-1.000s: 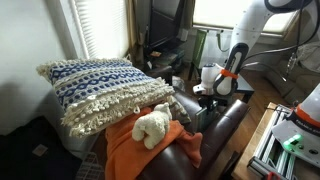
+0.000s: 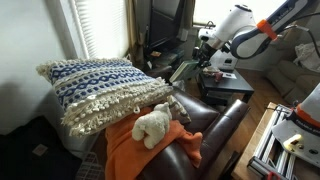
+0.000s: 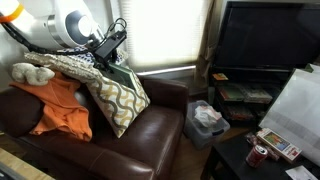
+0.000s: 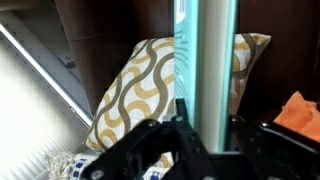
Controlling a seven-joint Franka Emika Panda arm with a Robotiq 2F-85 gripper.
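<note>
A book-like item (image 4: pixel 205 60), with a teal face and a pale edge, stands lengthwise between the fingers of my gripper, which is shut on it. Exterior view 1 has the gripper (image 2: pixel 203 63) raised above the leather sofa (image 2: pixel 222 130), with the greenish item (image 2: pixel 183 71) hanging to its left. From the other side, the gripper (image 3: pixel 110 52) is over the sofa's back part, and the dark item (image 3: pixel 122 74) is in front of the wavy-patterned pillow (image 3: pixel 120 103). Whether they touch is unclear.
A white plush toy (image 2: pixel 153 125) and an orange cloth (image 2: pixel 130 153) lie on the sofa beside a blue-and-white fringed pillow (image 2: pixel 105 85). A black table (image 3: pixel 235 155) holds a red can (image 3: pixel 257 156). The sofa seat (image 3: pixel 135 150) has bare room.
My gripper has risen from low over the sofa seat, carrying the greenish item up with it. The pillow, toy and cloth have stayed in place.
</note>
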